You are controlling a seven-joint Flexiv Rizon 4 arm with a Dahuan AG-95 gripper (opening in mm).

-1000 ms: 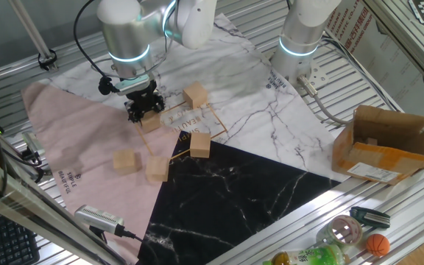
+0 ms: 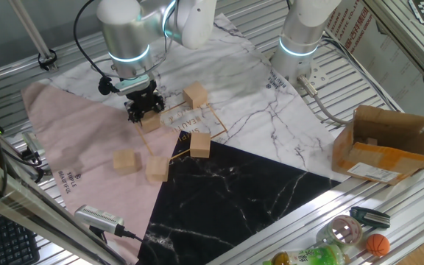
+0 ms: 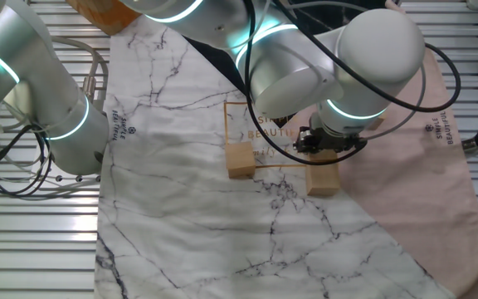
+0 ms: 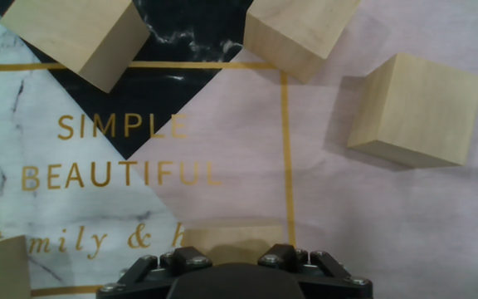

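Note:
Five plain wooden blocks lie on the cloth. One block (image 2: 150, 121) is right at my gripper (image 2: 146, 109), partly hidden by it. In the wrist view the two fingertips of the gripper stand apart, with that block (image 4: 235, 235) showing in front of and between them; whether they press on it cannot be told. To its side sits a second block (image 2: 195, 95), also seen in exterior view 2 as a block (image 3: 240, 159). The others are a block (image 2: 199, 145) at the black patch, a block (image 2: 157, 168) and a block (image 2: 125, 161) on the pink part.
An open cardboard box (image 2: 381, 151) stands at the right, with something wooden-coloured inside. A tape roll (image 2: 344, 230), an orange ball (image 2: 377, 244) and a green bottle (image 2: 319, 255) lie at the front right. The black cloth area (image 2: 227, 199) is mostly clear.

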